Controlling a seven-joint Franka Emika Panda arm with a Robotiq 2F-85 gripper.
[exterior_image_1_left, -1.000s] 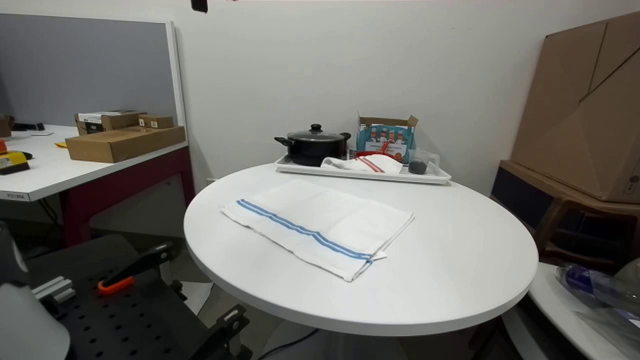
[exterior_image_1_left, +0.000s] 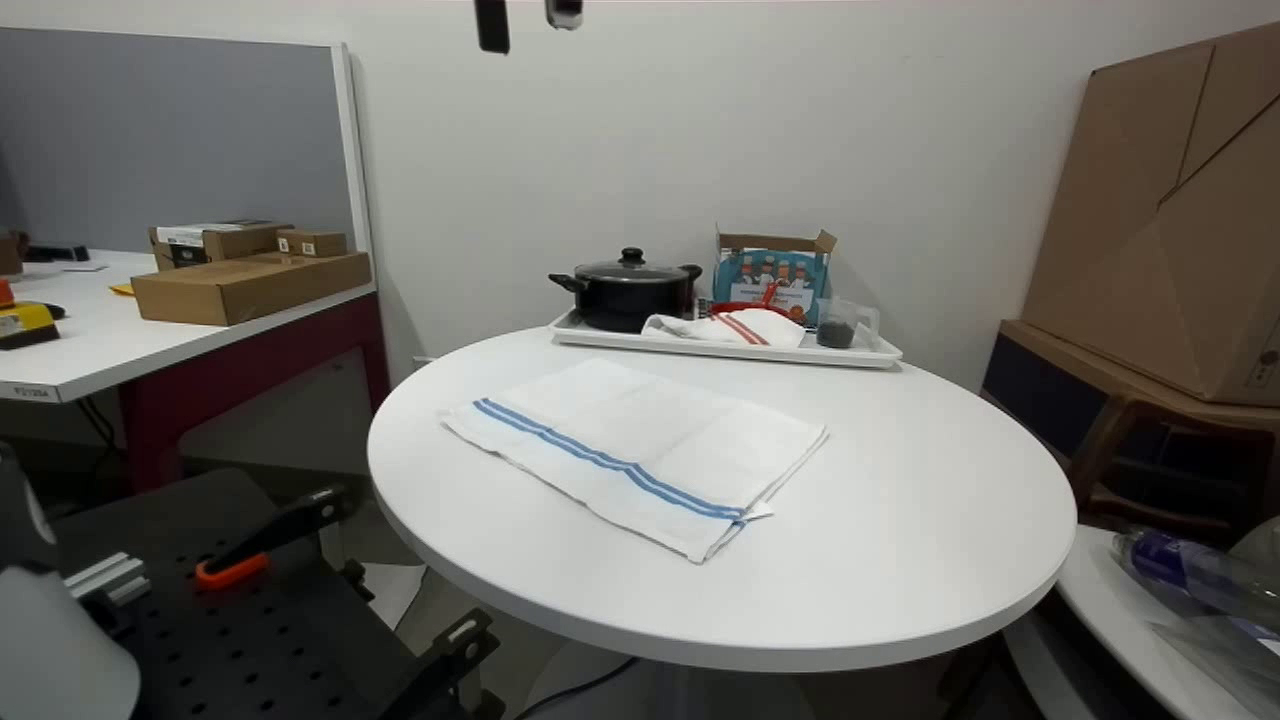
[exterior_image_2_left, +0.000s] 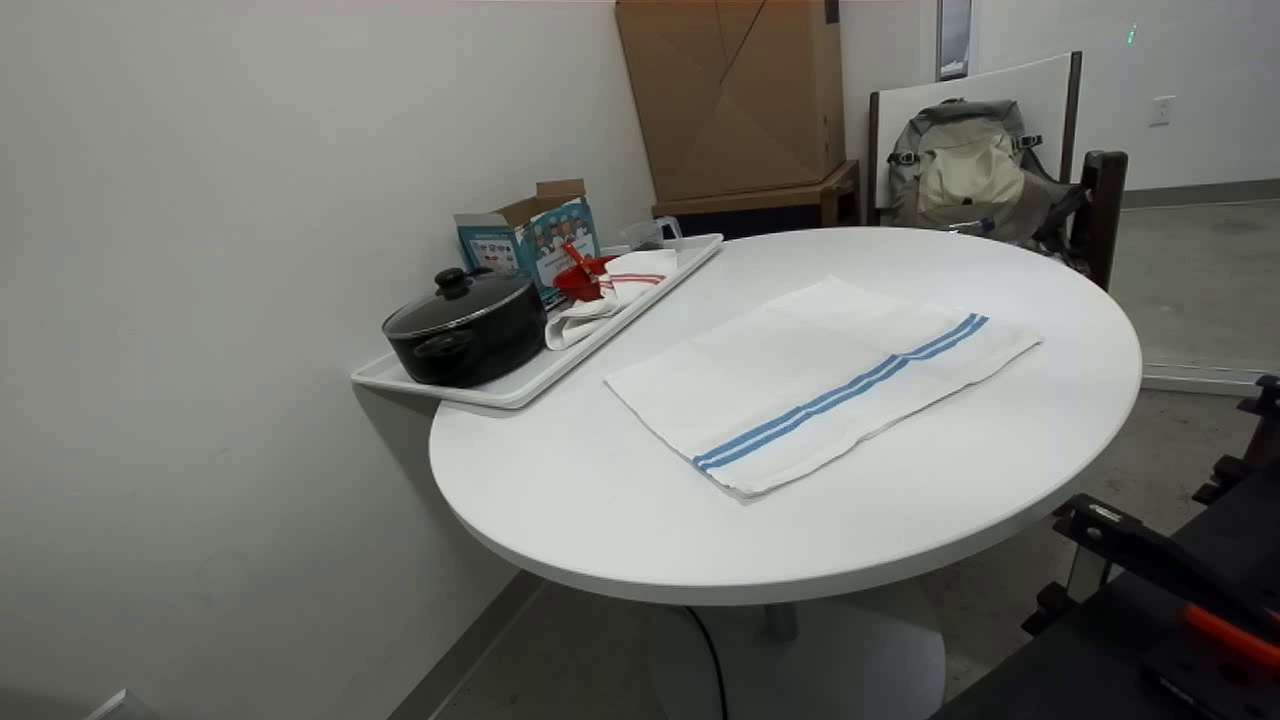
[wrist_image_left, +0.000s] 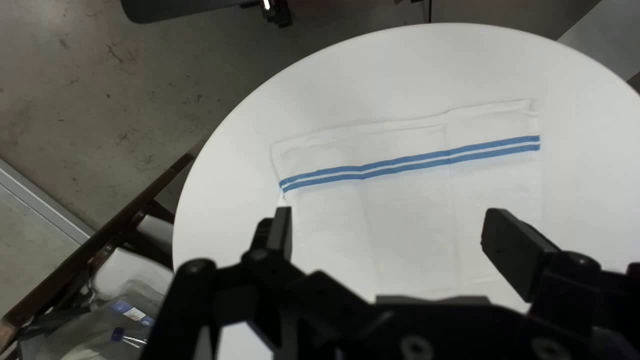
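A white towel (exterior_image_1_left: 636, 438) with a double blue stripe lies flat on the round white table (exterior_image_1_left: 936, 516). From the other side, the same towel (exterior_image_2_left: 828, 372) shows its stripe running along the edge away from the wall. In the wrist view my gripper is open high over the towel (wrist_image_left: 414, 204), its fingers wide apart with nothing between them. Only the two fingertips (exterior_image_1_left: 492, 24) show at the top edge of exterior view 1. Exterior view 2 does not show the gripper. The towel's lower part is hidden behind the gripper in the wrist view.
By the wall, a white tray (exterior_image_1_left: 858, 355) holds a lidded black pot (exterior_image_1_left: 629, 292), a red-striped cloth (exterior_image_1_left: 732, 326), a blue box (exterior_image_1_left: 774, 276) and a clear cup (exterior_image_1_left: 847, 324). Bare tabletop surrounds the towel. A black perforated stand (exterior_image_1_left: 240, 624) is beside the table.
My gripper has moved right and slightly down at the top of exterior view 1, bringing both fingertips into sight. The towel and the things on the tray have stayed put.
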